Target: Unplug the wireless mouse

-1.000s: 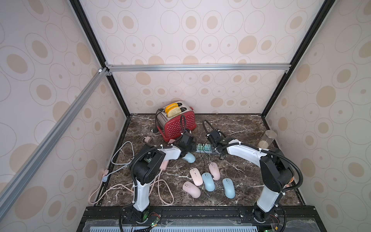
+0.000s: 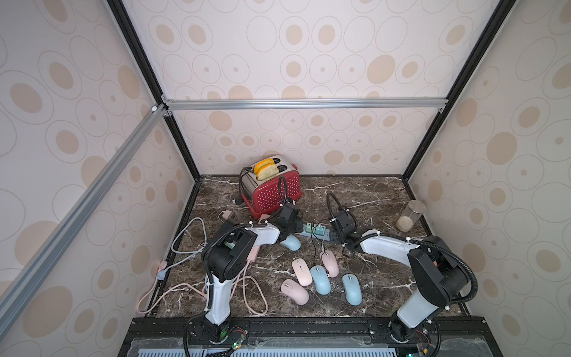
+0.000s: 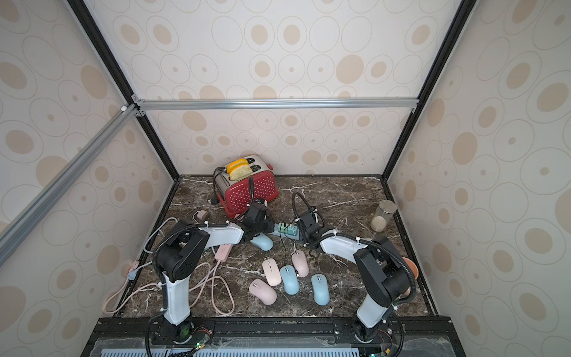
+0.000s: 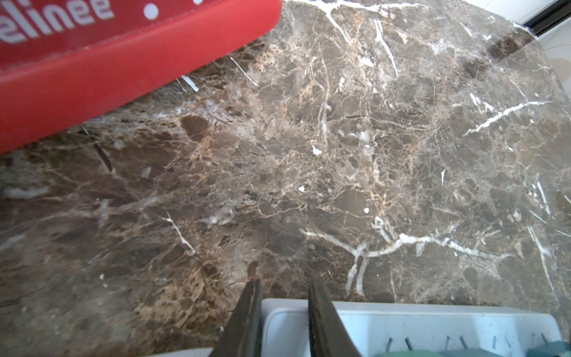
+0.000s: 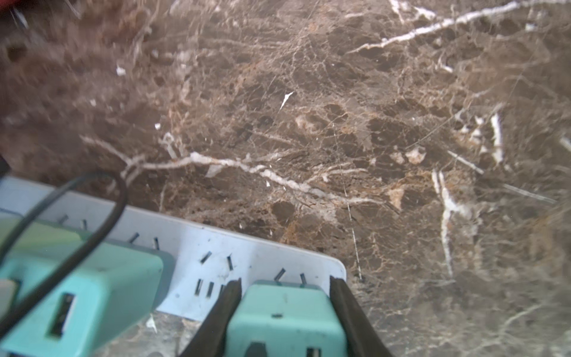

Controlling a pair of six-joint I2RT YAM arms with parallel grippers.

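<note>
A light blue strip (image 5: 208, 244) with mint plug blocks lies mid table; thin black cables run from it toward several pink and pale blue mice (image 2: 330, 261). My left gripper is at the strip's left end, part open, with the strip's rim behind its fingers; I cannot tell that it holds anything. My right gripper is shut on a mint plug block (image 5: 282, 324) at the strip's right end. Another mint block (image 5: 113, 285), with a black cable looping over it, sits to its left.
A red toaster (image 2: 273, 196) stands behind my left gripper. A glass jar (image 2: 410, 217) stands at the right. White and pink cables lie tangled at the left. The table behind the strip is mostly clear.
My right gripper moved right over the last second. The left arm has not visibly moved.
</note>
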